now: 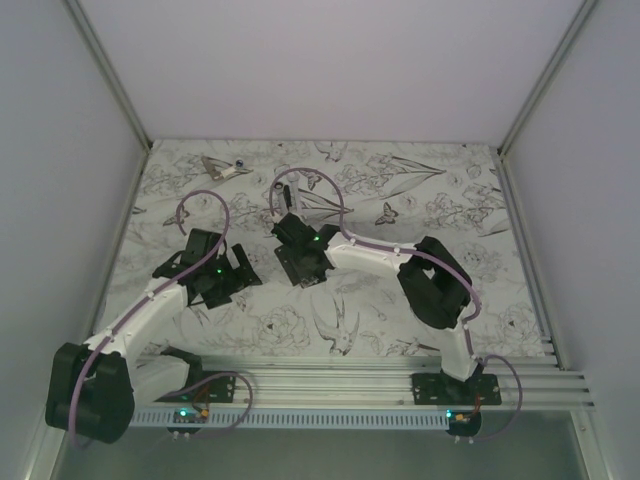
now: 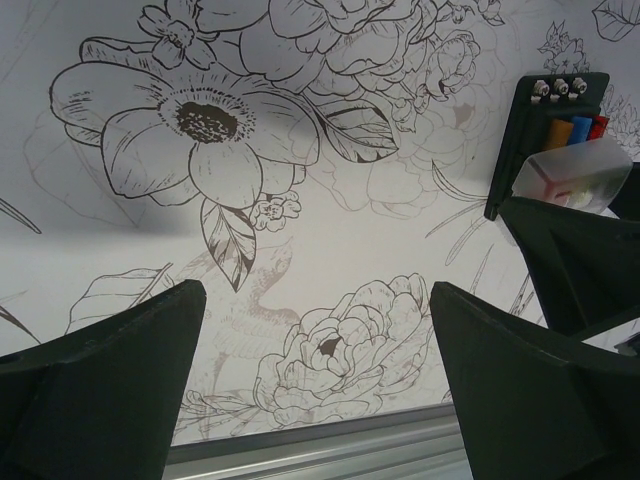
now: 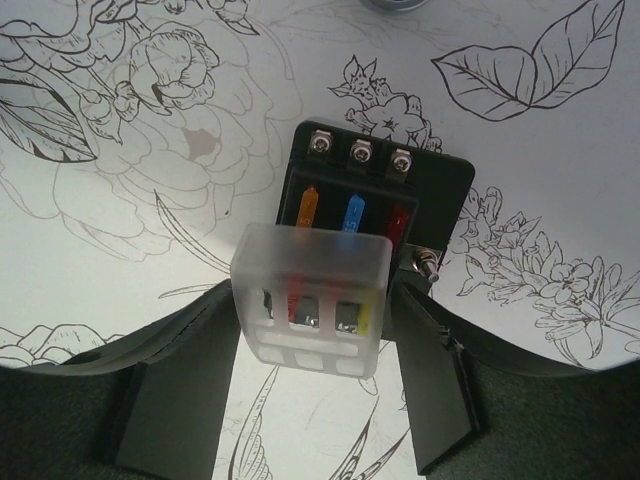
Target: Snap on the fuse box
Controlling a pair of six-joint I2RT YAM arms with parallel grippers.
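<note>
The black fuse box (image 3: 440,190) lies on the patterned table, with orange, blue and red fuses. A frosted clear cover (image 3: 310,260) sits over its lower part, between the fingers of my right gripper; whether they press on it I cannot tell. In the left wrist view the cover (image 2: 565,170) and box (image 2: 530,120) show at the upper right, beside the right gripper's dark body. My left gripper stands open over bare table, left of the box, with nothing between its fingers. In the top view the right gripper (image 1: 300,260) covers much of the box.
Small parts and tools (image 1: 228,171) lie at the back of the table, with another near the box's far side. The table's right portion and the area in front of the box are clear. The metal rail (image 1: 300,365) runs along the front edge.
</note>
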